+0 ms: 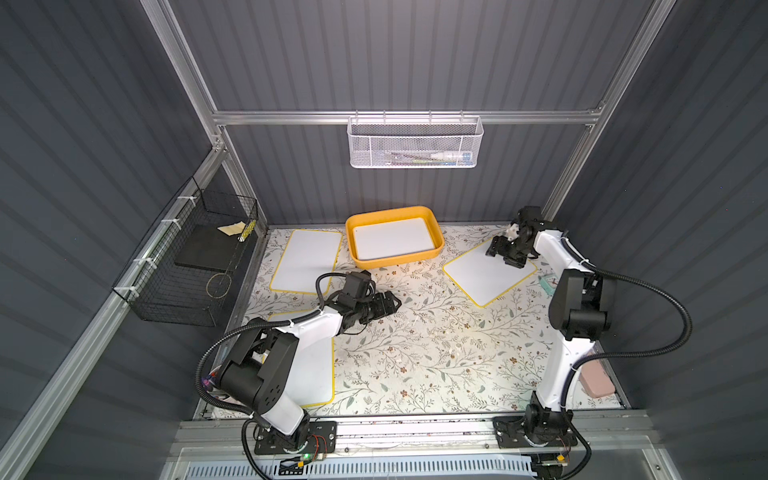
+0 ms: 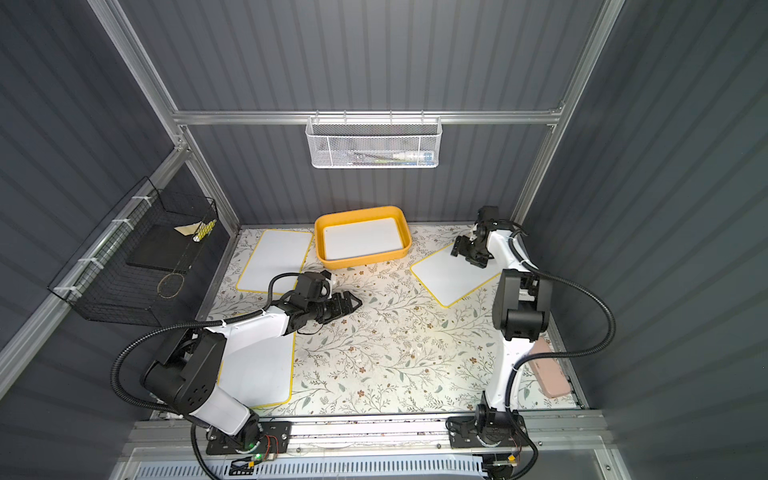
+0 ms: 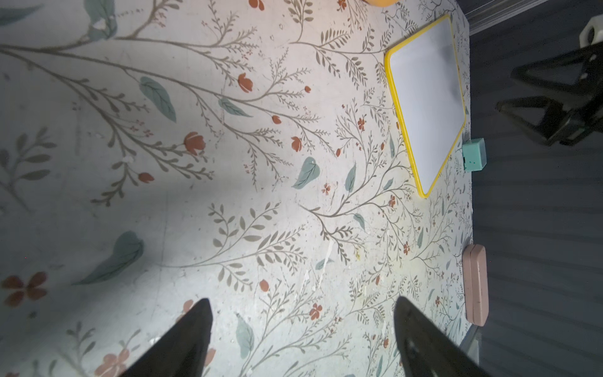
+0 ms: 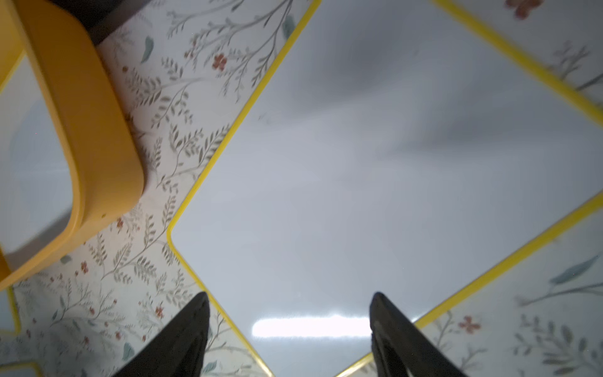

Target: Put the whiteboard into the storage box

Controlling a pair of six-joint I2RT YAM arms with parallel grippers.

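Observation:
A white whiteboard with a yellow edge [image 1: 478, 276] lies flat and turned at an angle on the right side of the table. Over its far right part hovers my right gripper [image 1: 504, 254], its fingers [image 4: 182, 336] apart with nothing between them. The orange storage box [image 1: 361, 263] stands at the back middle, a white board [image 1: 392, 239] lying inside it. Two more yellow-edged whiteboards lie at left: the back one [image 1: 305, 260] and the front one [image 1: 310, 376], partly covered by the left arm. Above the table's left middle my left gripper [image 1: 389, 303] is open and empty.
A pink case [image 1: 596, 378] and a small teal block [image 1: 547, 285] lie along the right edge. A white mesh basket [image 1: 416, 149] hangs on the back wall, a black wire basket [image 1: 196, 264] on the left. The table's front middle is clear.

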